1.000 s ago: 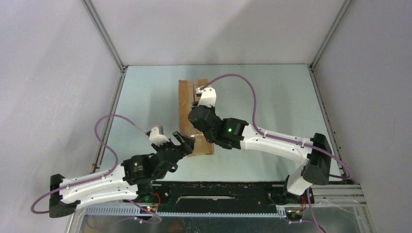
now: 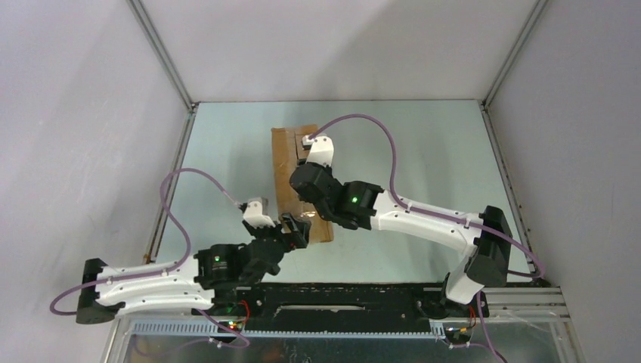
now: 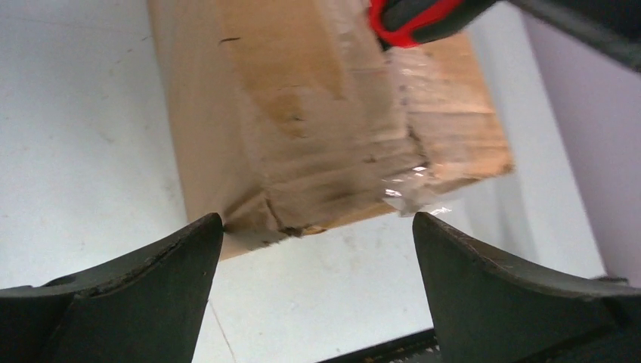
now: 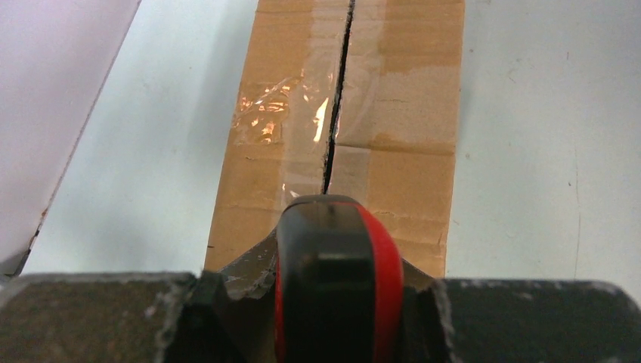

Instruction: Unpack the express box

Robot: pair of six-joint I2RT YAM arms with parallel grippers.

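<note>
The brown cardboard box point(image 2: 285, 162) lies lengthwise on the table, a dark seam down its taped top in the right wrist view. A black and red cutter point(image 4: 326, 249) sits between the fingers of my right gripper, which is shut on its body. In the left wrist view the cutter point(image 3: 412, 23) is over the box top; its blade cannot be made out. My left gripper is open at the near end of the box point(image 3: 302, 121), with a box corner by its left fingertip point(image 3: 212, 227) and loose tape by the right one.
Bare table point(image 2: 412, 144) spreads right of the box, and more is clear to its left. White walls stand around the sides and back. Both arms lie close together over the box's near half, hiding part of it.
Over the last second the box has shifted slightly left at its far end. My left gripper has moved right over the box's near end. The right arm has barely moved.
</note>
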